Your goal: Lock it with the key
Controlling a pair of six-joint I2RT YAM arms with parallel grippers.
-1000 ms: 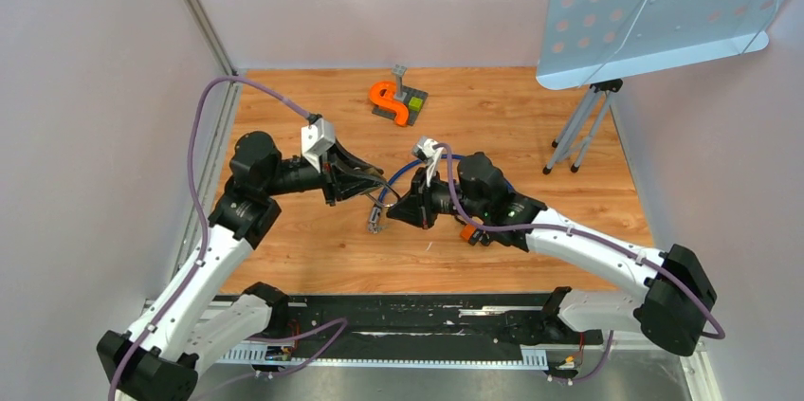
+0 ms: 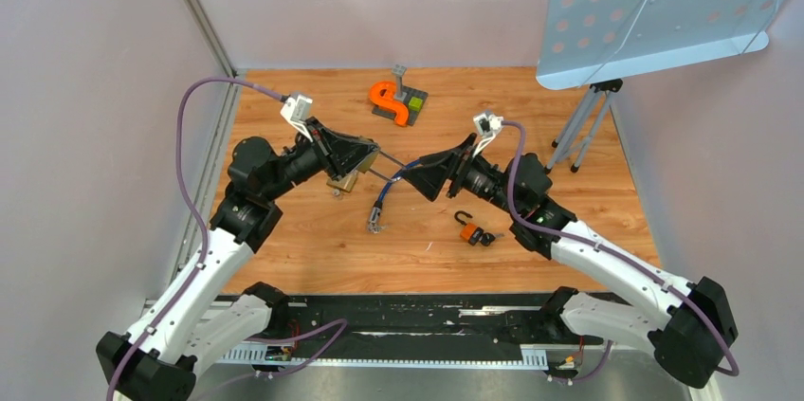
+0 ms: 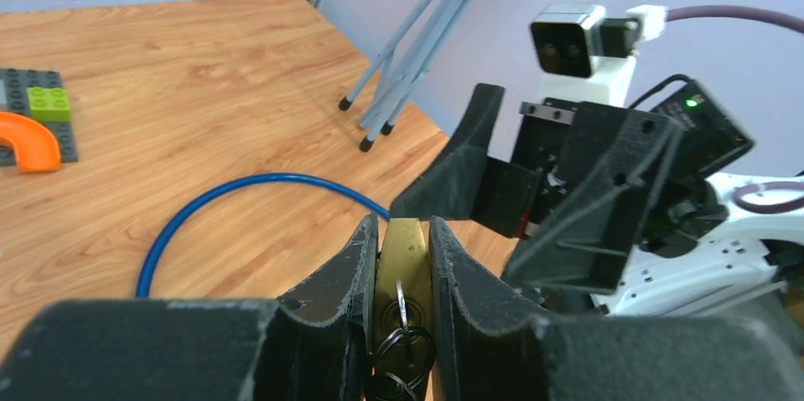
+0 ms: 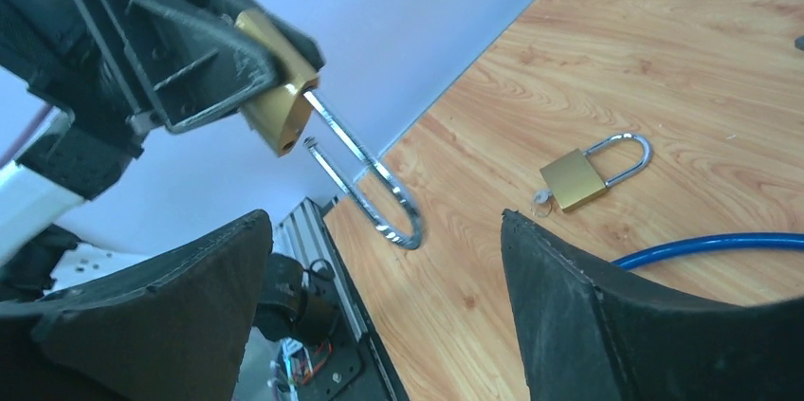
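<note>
A brass padlock (image 4: 284, 112) is gripped in my left gripper, raised over the table. Its silver shackle (image 4: 403, 216) stands drawn out, one leg in the body and the other leg's free end clear of it. Thin metal rings (image 3: 406, 349) show at the body's lower end in the left wrist view; I cannot make out a key there clearly. My right gripper is open, its fingers (image 4: 204, 273) wide apart, facing the shackle's curved end. Nothing appears clamped in it.
A second brass padlock (image 4: 574, 179) lies on the table with a key (image 4: 542, 197) at its base. Nearby are a blue cable lock (image 2: 384, 196), an orange padlock (image 2: 471, 232) with keys, and a grey brick plate (image 2: 413, 105). A tripod (image 2: 583, 123) stands at the right.
My right gripper has swung up and right, with its fingers now spread wide. The left gripper has turned and lifted slightly with the padlock, which still has its shackle out.
</note>
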